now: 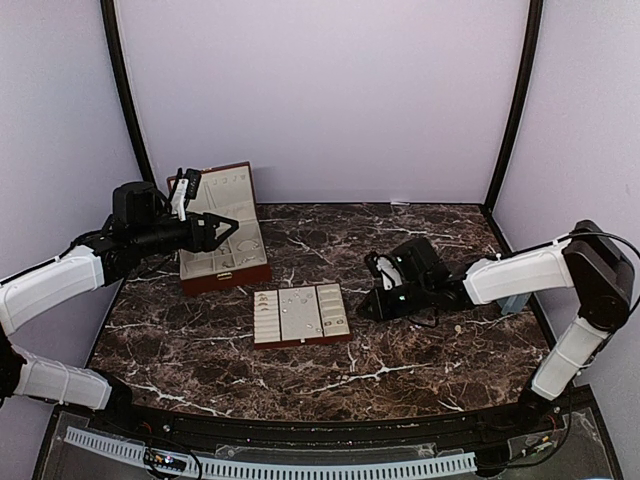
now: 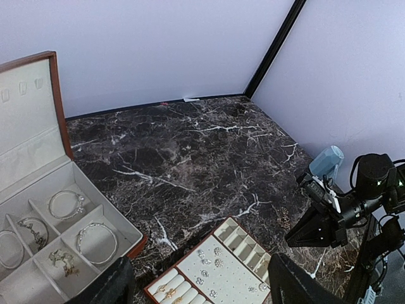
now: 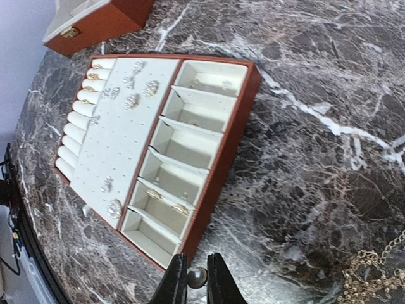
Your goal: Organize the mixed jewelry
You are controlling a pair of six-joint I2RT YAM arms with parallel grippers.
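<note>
A small shiny round piece [image 3: 197,277], perhaps an earring, sits between the fingertips of my right gripper, which is shut on it. That gripper hangs just beyond the compartment side of the flat jewelry tray [image 3: 221,158]. The tray has ring rolls with several rings, a white panel with several earrings, and a row of small compartments, one holding two gold pieces. My left gripper is open and empty, above the open jewelry box [image 1: 228,277]. Inside that box lie bracelets, such as a silver bangle [image 2: 97,243].
A gold chain heap [image 3: 370,278] lies on the marble table right of the tray. A light-blue cup-like object [image 2: 326,161] stands near the right wall. Behind the tray the table is clear.
</note>
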